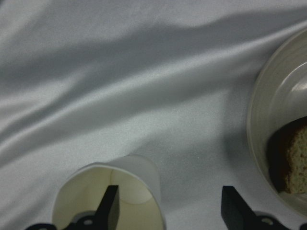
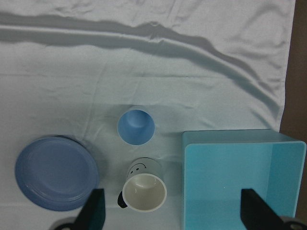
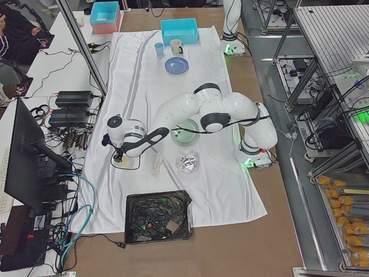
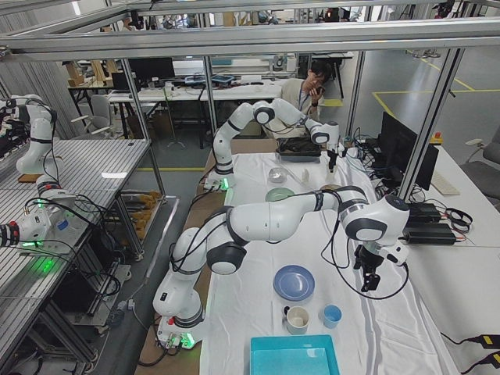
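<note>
My left gripper is open low over a white cup [image 1: 134,167], one finger over the cup's opening, the other outside it. A bowl [image 1: 264,110] holding brown bread [image 1: 297,158] is right of the cup in the left wrist view. In the camera left view the arm largely hides both. My right gripper [image 4: 369,277] stands open above the cloth at the other end. Below it in the right wrist view are a blue cup [image 2: 135,127], a mug [image 2: 144,191], a blue plate [image 2: 56,172] and a cyan bin [image 2: 225,172].
A green plate [image 3: 184,137], a foil-like item [image 3: 187,161] and a clear object [image 3: 156,163] lie near my left arm. A black tray [image 3: 158,216] sits at one end of the white cloth [image 3: 230,202]. Cables and a monitor [image 3: 26,156] line one side.
</note>
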